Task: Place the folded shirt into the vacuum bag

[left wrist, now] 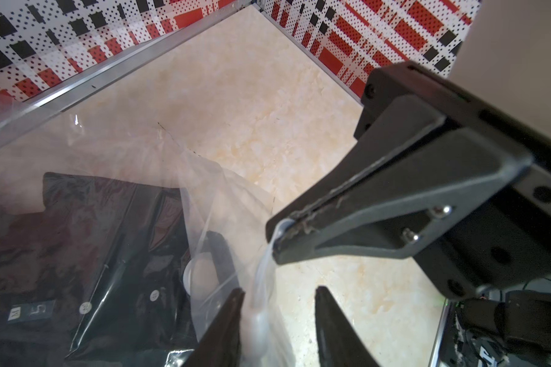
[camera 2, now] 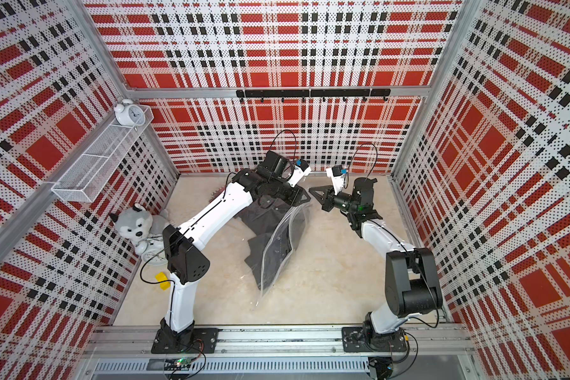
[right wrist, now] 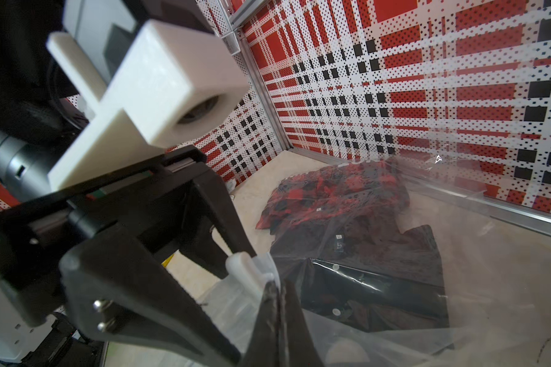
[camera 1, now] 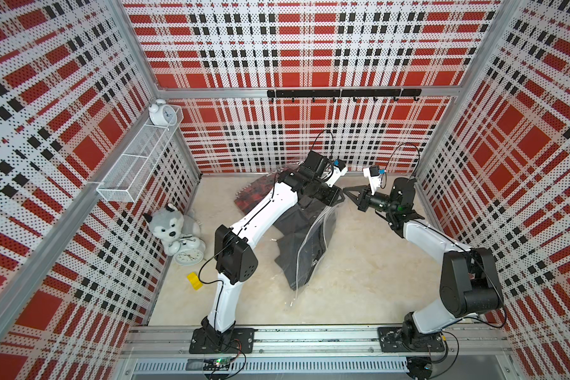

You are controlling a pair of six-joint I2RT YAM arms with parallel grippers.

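Note:
A clear vacuum bag (camera 1: 324, 235) has its long pale edge raised. My right gripper (camera 1: 348, 191) is shut on that edge; in the left wrist view, film (left wrist: 264, 269) runs down from its tips. My left gripper (camera 1: 339, 199) stands open close by, its blurred fingers (left wrist: 227, 327) on either side of a white, rounded piece (right wrist: 246, 272) on the bag's edge. Dark, folded cloth with buttons, the shirt (right wrist: 379, 257), shows through the film, beside a red-and-black checked part (right wrist: 342, 189). I cannot tell how much cloth is inside the bag.
A grey plush dog (camera 1: 166, 226), a white clock (camera 1: 190, 253) and a yellow piece (camera 1: 194, 280) sit at the left. A wire basket (camera 1: 129, 164) hangs on the left wall. The table's right side is clear.

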